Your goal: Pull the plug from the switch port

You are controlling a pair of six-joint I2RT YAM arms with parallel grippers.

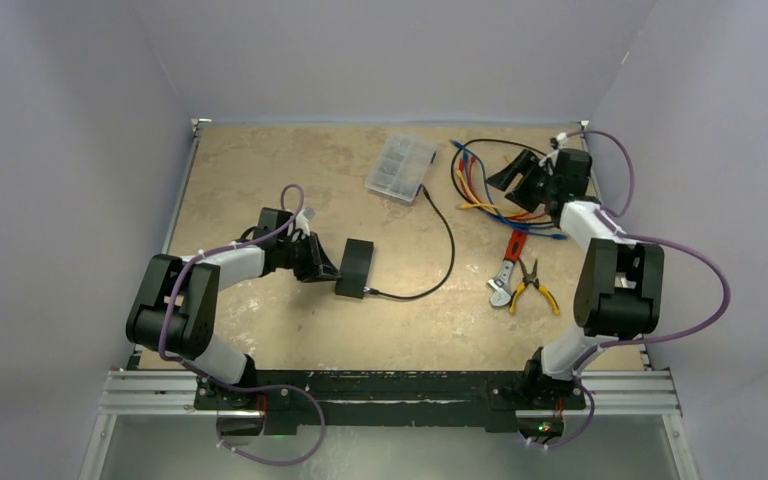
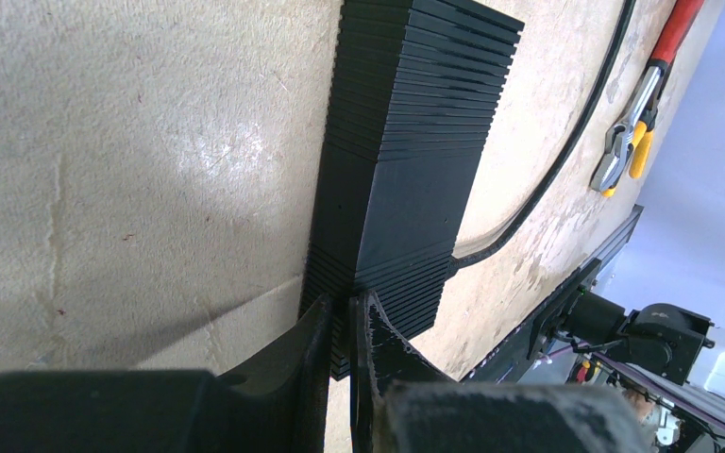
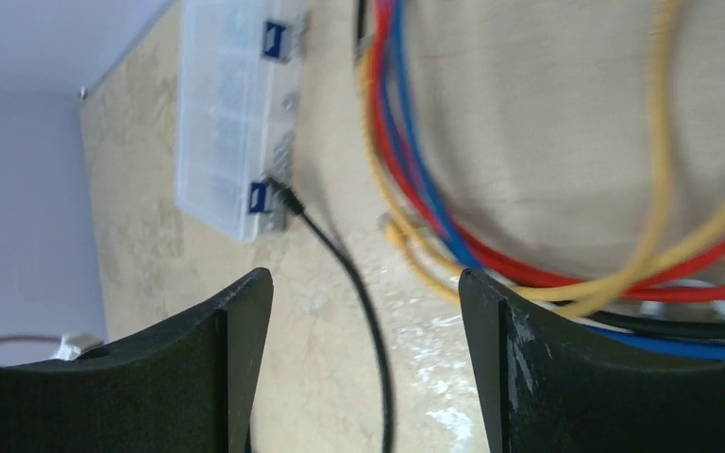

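Observation:
The black switch (image 1: 356, 262) (image 2: 415, 198) lies on the table left of centre. A plug (image 1: 372, 291) sits at its right side near the front end, with a black cable (image 1: 431, 289) curving back toward the clear case. My left gripper (image 1: 328, 272) is at the switch's front-left end, fingertips close together against it; whether anything is between them is hidden. My right gripper (image 1: 501, 175) stands open above the coloured cables at the back right, nothing between its fingers.
A clear organiser case (image 1: 400, 166) lies at the back centre. Coloured cables (image 1: 490, 210) are coiled at the back right. An adjustable wrench (image 1: 503, 284) and pliers (image 1: 543, 294) lie right of centre. The front middle is clear.

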